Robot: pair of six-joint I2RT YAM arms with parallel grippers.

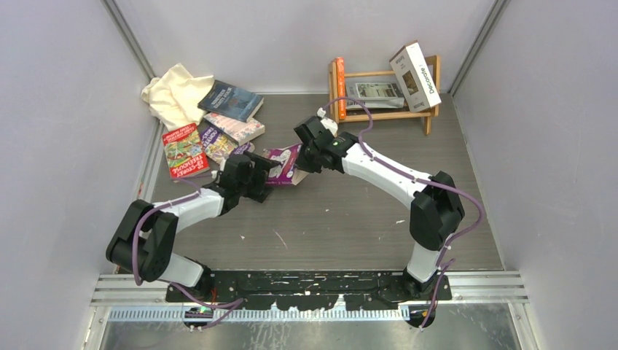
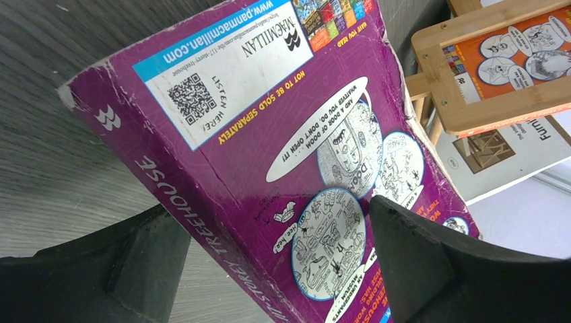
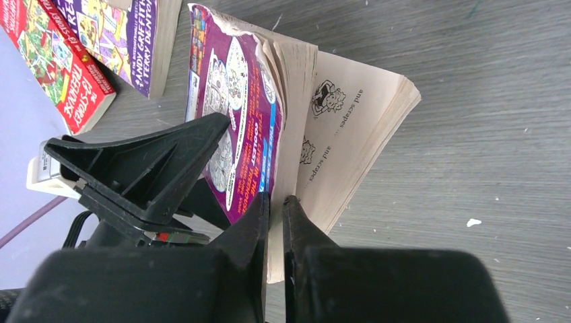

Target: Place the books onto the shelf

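Note:
A purple Treehouse book (image 1: 283, 166) is between the two arms near the middle of the table. My right gripper is shut on part of it, at the page edges; in the right wrist view the book hangs partly open, printed pages (image 3: 350, 128) showing on one side. My left gripper stands open, its fingers (image 2: 431, 262) on either side of the spine end of the purple cover (image 2: 269, 134). To the left lie a red book (image 1: 186, 150), another purple book (image 1: 216, 143), a pinkish book (image 1: 235, 127) and a dark blue book (image 1: 231, 100).
A wooden rack (image 1: 368, 74) at the back right holds an orange book (image 1: 340, 80), a grey-green book (image 1: 375, 92) and a leaning white Decorate book (image 1: 415, 76). Cream cloth (image 1: 175, 98) lies at the back left. The table's front and right are clear.

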